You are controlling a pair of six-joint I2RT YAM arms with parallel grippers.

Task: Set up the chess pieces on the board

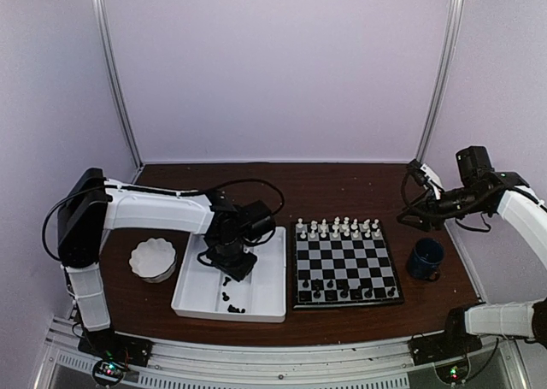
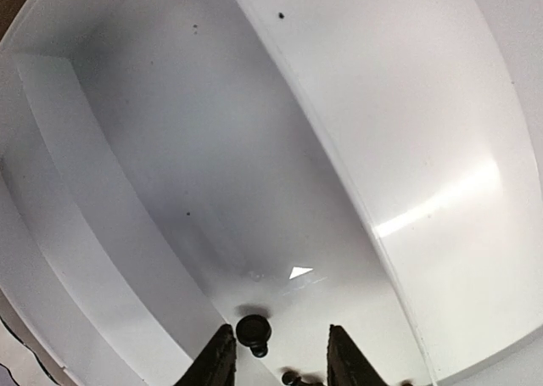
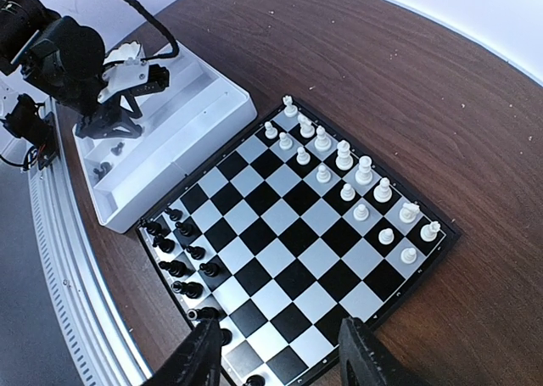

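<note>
White pieces [image 3: 364, 170] fill two rows along the far side of the chess board [image 1: 346, 261]. Several black pieces [image 3: 187, 288] stand along its near side, more of them toward the left. Inside the white tray [image 1: 184, 303] lie a few loose black pieces [image 1: 236, 309]. My left gripper is over the tray, open; one black piece [image 2: 253, 332] shows below, close to its left finger, not gripped. My right gripper is open and empty, held above the table to the right of the board.
A dark blue mug [image 1: 425, 259] stands right of the board, near my right arm. Left of the tray is a white scalloped bowl [image 1: 153, 259]. Bare wood [image 1: 342, 188] lies behind the board.
</note>
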